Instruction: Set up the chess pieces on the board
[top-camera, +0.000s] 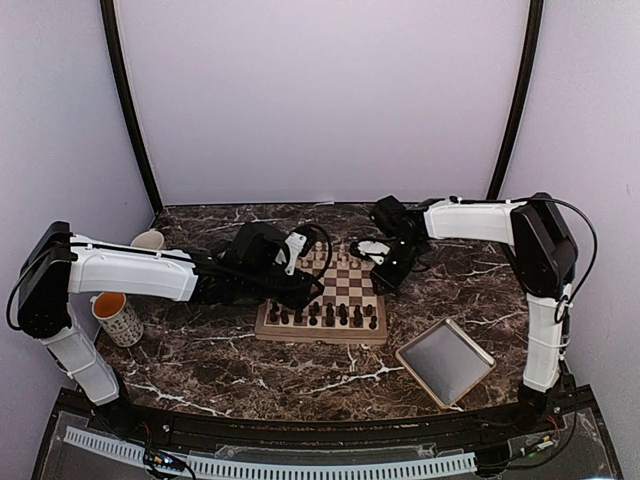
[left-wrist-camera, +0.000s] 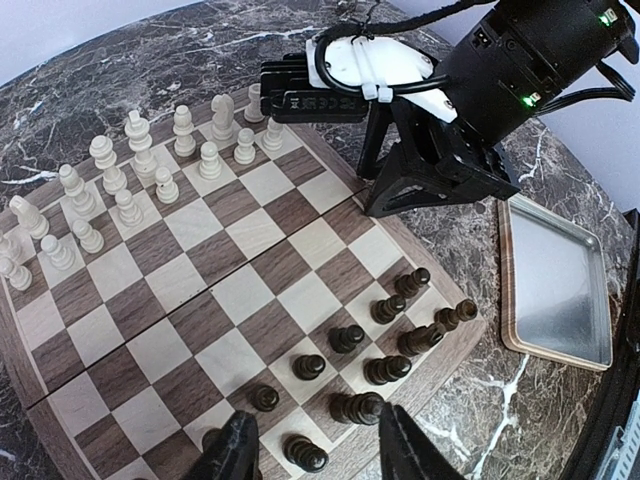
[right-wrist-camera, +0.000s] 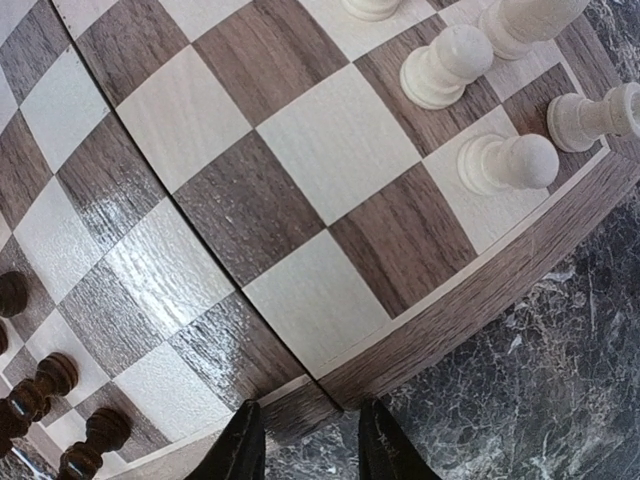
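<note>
The wooden chessboard (top-camera: 350, 288) lies in the middle of the table. White pieces (left-wrist-camera: 140, 145) stand in two rows along its far side, and dark pieces (left-wrist-camera: 348, 338) line the near side; the middle squares are bare. Above the dark rows, my left gripper is part open, with a dark piece (left-wrist-camera: 305, 455) on the board beneath the gap and nothing visibly held. My right gripper hangs over the board's right edge, its fingers (right-wrist-camera: 240, 445) apart and empty. White pieces (right-wrist-camera: 508, 163) are up and to the right of it in the right wrist view.
An empty metal tray (top-camera: 446, 362) rests to the right of the board. A patterned cup (top-camera: 118, 322) with an orange inside and a white container (top-camera: 148, 240) stand at the left. The table in front of the board is clear.
</note>
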